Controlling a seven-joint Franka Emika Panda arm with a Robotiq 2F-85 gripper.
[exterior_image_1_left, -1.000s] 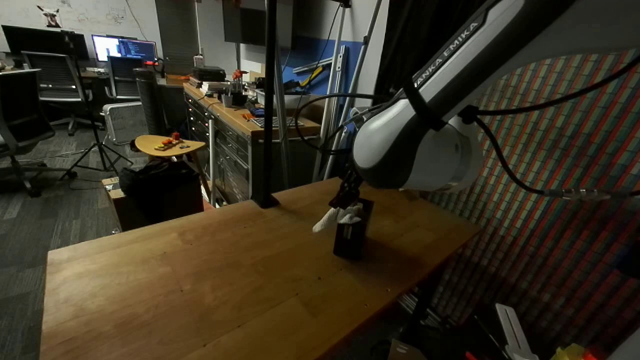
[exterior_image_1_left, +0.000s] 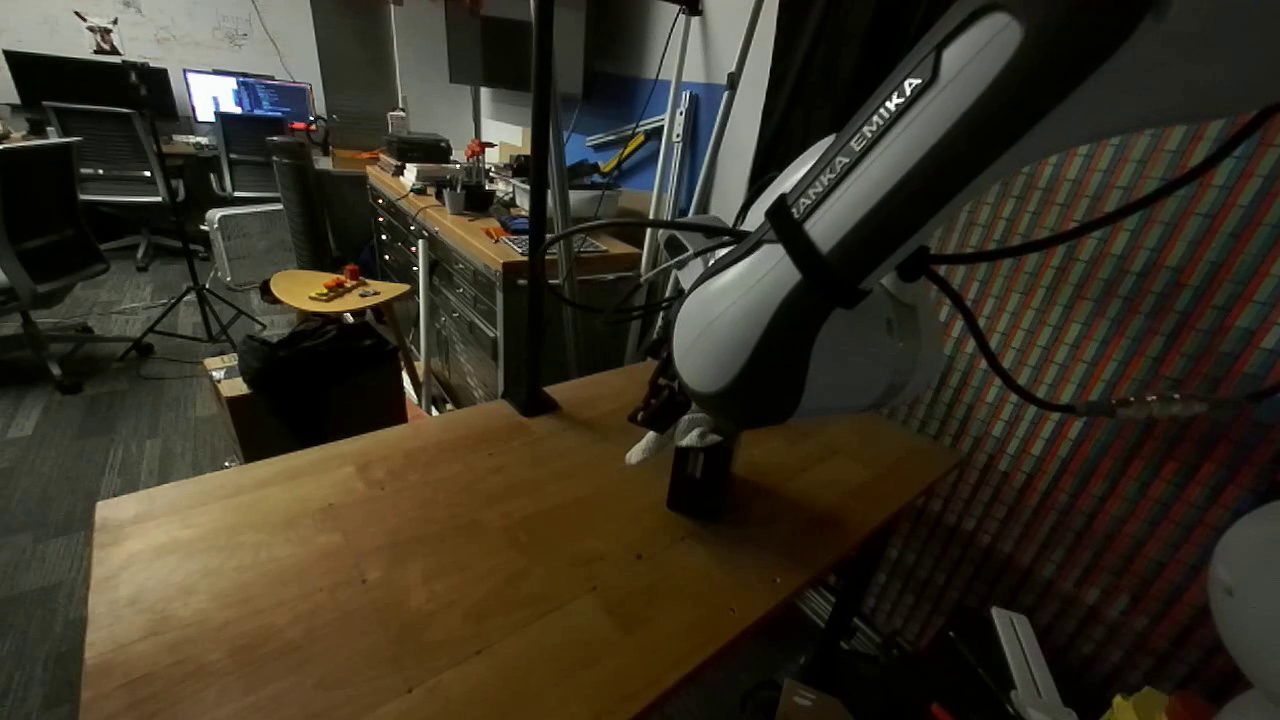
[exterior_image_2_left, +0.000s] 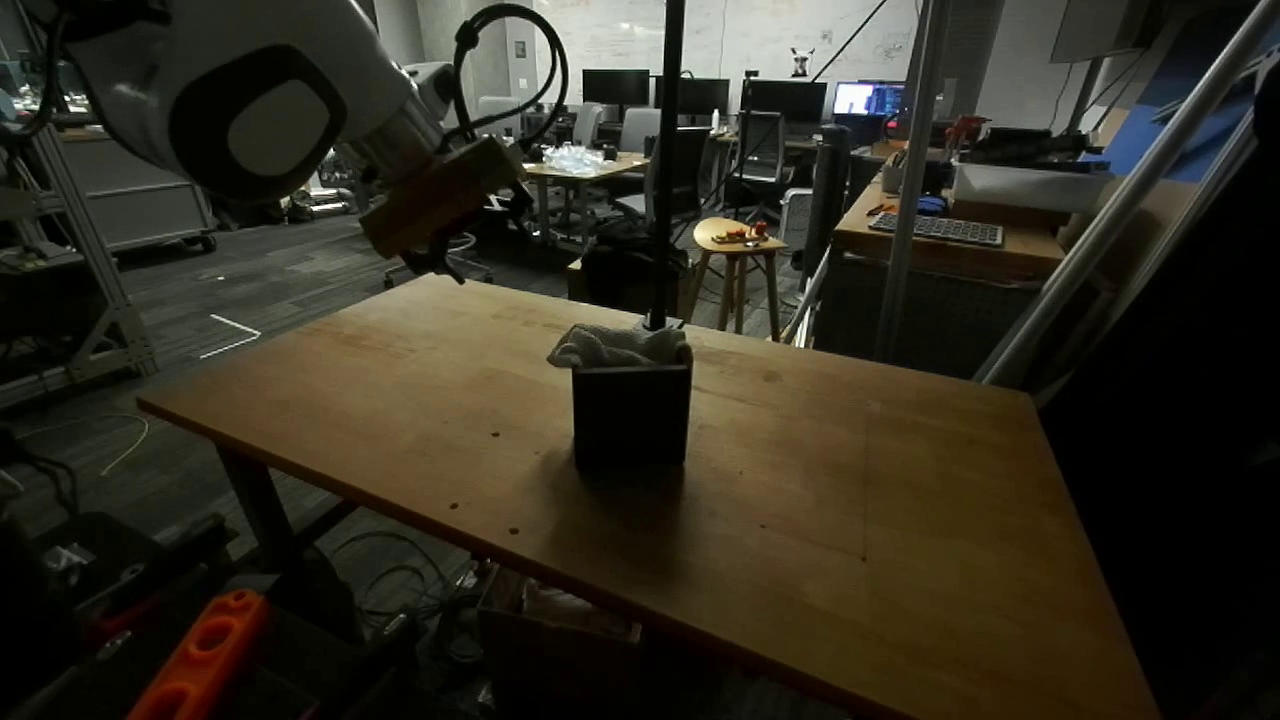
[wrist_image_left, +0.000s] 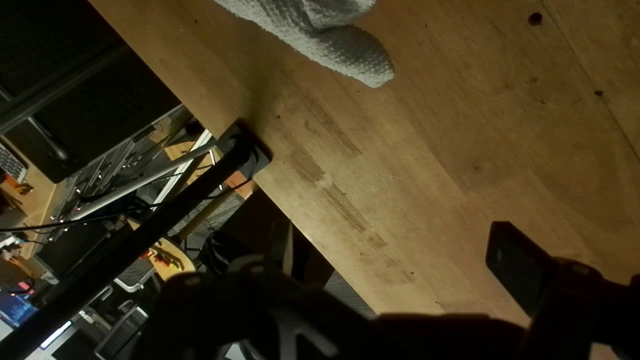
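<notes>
A black open-topped box (exterior_image_2_left: 632, 414) stands on the wooden table (exterior_image_2_left: 780, 480), with a light grey cloth (exterior_image_2_left: 620, 346) bunched in its top. One end of the cloth (exterior_image_1_left: 651, 445) hangs out over the side in exterior view 1. The same cloth (wrist_image_left: 336, 48) enters the wrist view from its upper edge, above bare wood. My gripper is open, its dark fingers (wrist_image_left: 517, 264) wide apart with nothing between them. In exterior view 2 the gripper (exterior_image_2_left: 474, 248) hangs in the air up and left of the box, clear of the cloth.
A black upright post (exterior_image_1_left: 536, 240) is fixed at the table's edge near the box. Most of the tabletop is bare. Beyond it stand a small wooden stool (exterior_image_1_left: 336, 292) and a workbench (exterior_image_1_left: 576, 257) with clutter.
In exterior view 1 the arm has moved left and somewhat lower, and now overlaps the box's upper part. Box and cloth look unmoved.
</notes>
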